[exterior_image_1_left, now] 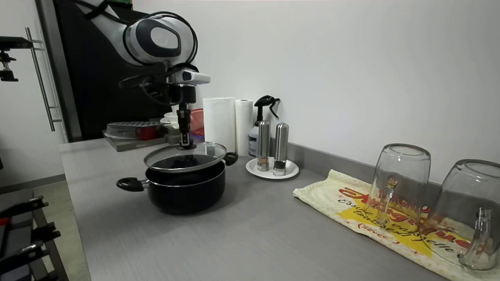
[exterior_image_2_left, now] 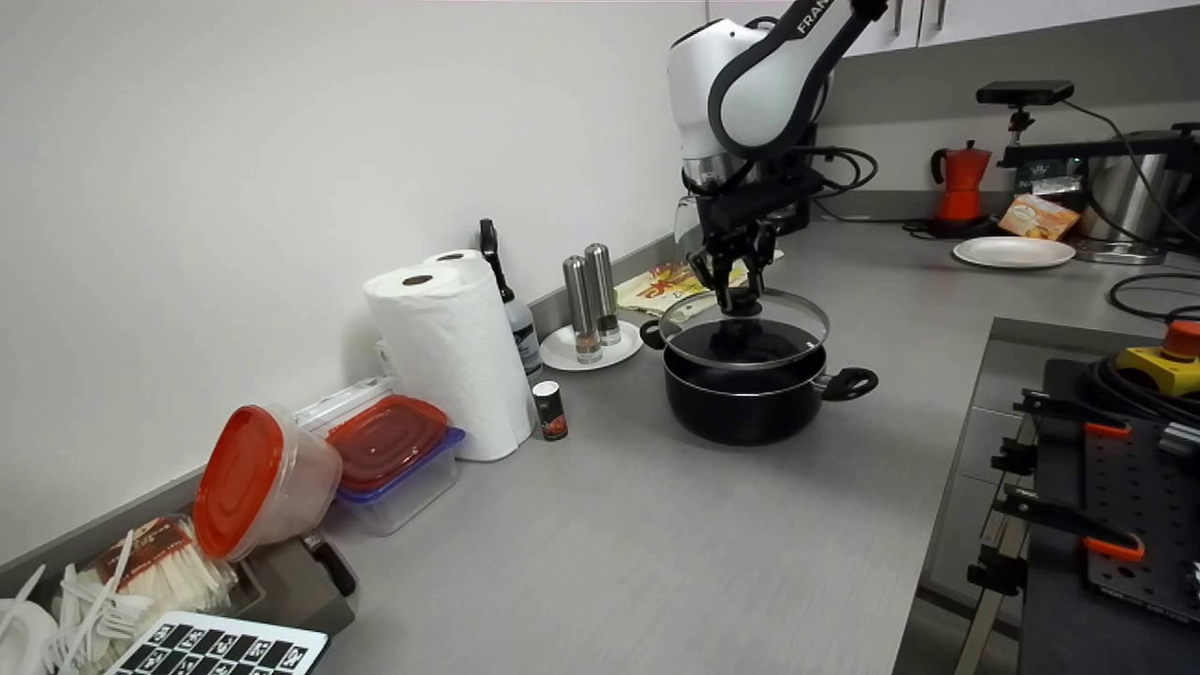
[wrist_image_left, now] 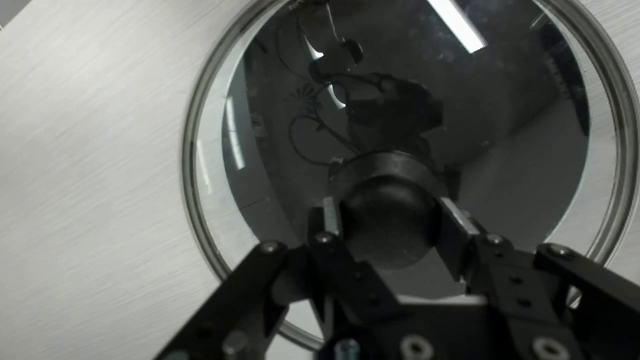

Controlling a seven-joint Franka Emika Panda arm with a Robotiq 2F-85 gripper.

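Note:
A glass lid point(exterior_image_1_left: 164, 160) with a metal rim hangs slightly tilted over the black pot point(exterior_image_1_left: 187, 194), its rim overlapping the pot's opening in exterior view 1. In exterior view 2 the lid point(exterior_image_2_left: 801, 322) shows above the pot point(exterior_image_2_left: 742, 411), with a dark gap between them at the front. My gripper is shut on the lid's round black knob point(wrist_image_left: 390, 231), one finger on either side. The pot stands upright on the counter with a handle on each side. Whether the lid's far edge touches the pot cannot be told.
Two metal grinders on a white plate point(exterior_image_1_left: 289, 171), paper towel rolls point(exterior_image_1_left: 218, 122) and a spray bottle point(exterior_image_1_left: 253, 139) stand along the wall. Upturned glass mugs point(exterior_image_1_left: 398, 182) rest on a printed cloth point(exterior_image_1_left: 328, 196). The counter in front of the pot is clear.

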